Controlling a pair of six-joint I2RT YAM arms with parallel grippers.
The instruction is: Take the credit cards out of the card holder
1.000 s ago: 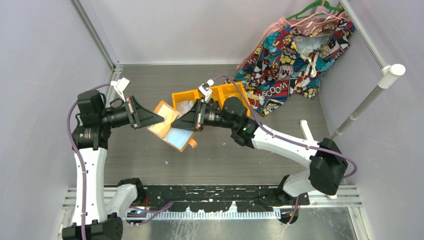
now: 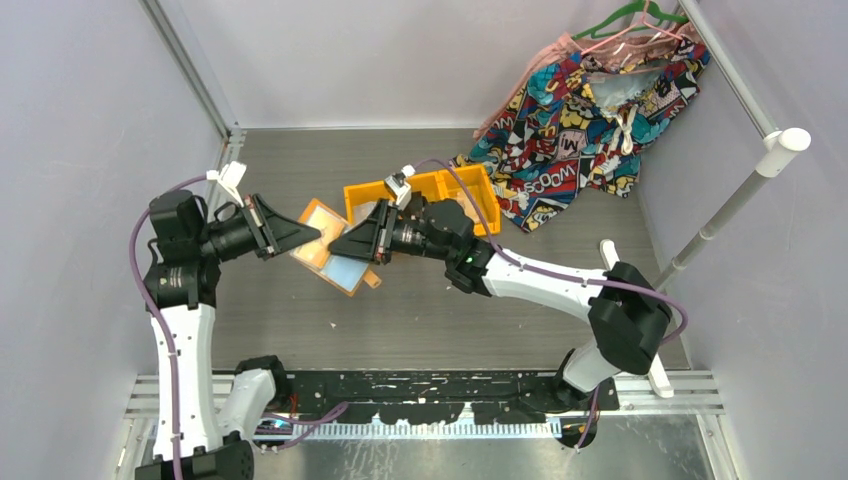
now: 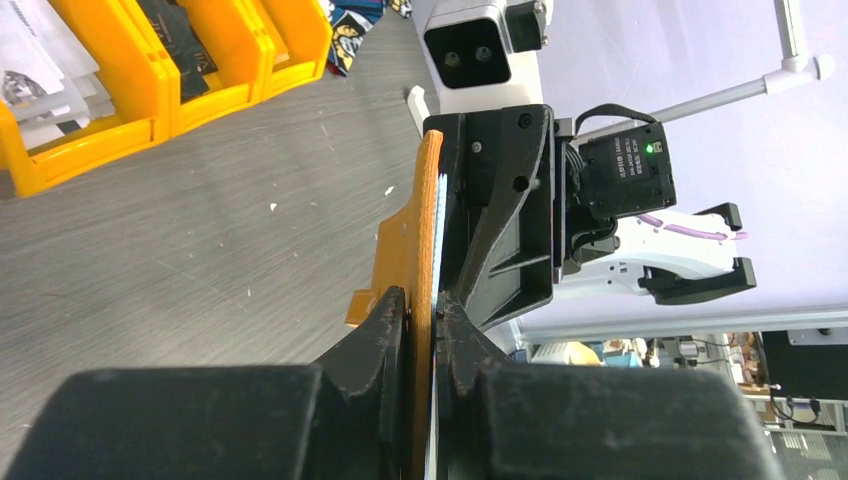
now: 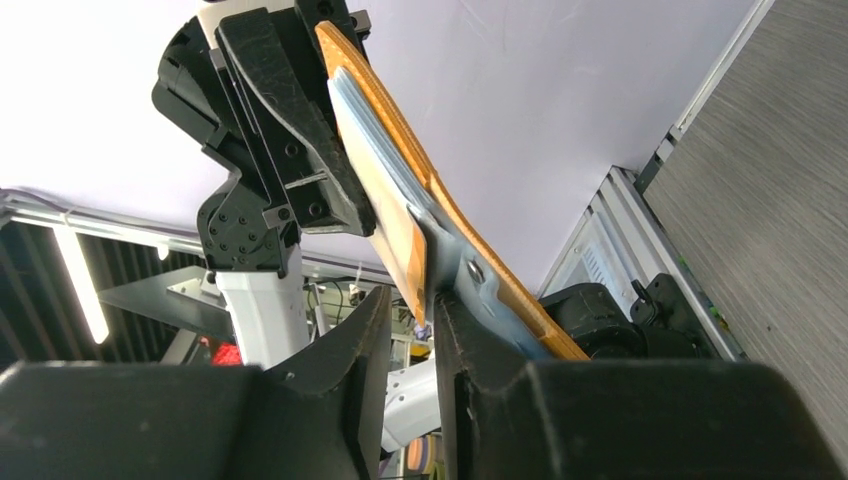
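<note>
An open card holder (image 2: 349,277) with an orange edge, pale blue sleeves and orange cards hangs between the arms. My left gripper (image 2: 314,233) is shut on it; in the left wrist view the holder (image 3: 423,240) stands edge-on between the fingers. My right gripper (image 2: 340,245) is over the holder's middle. In the right wrist view an orange card (image 4: 400,250) in a sleeve reaches the tips of the right fingers (image 4: 465,400); whether they grip it is unclear.
An orange bin (image 2: 365,192) with compartments stands behind the holder. Patterned clothes (image 2: 550,160) hang at the back right, near a white rack (image 2: 705,230). The front of the floor is clear.
My right gripper has moved slightly left along the holder, and its arm has shifted left too. My left gripper and the holder have moved a little to the left.
</note>
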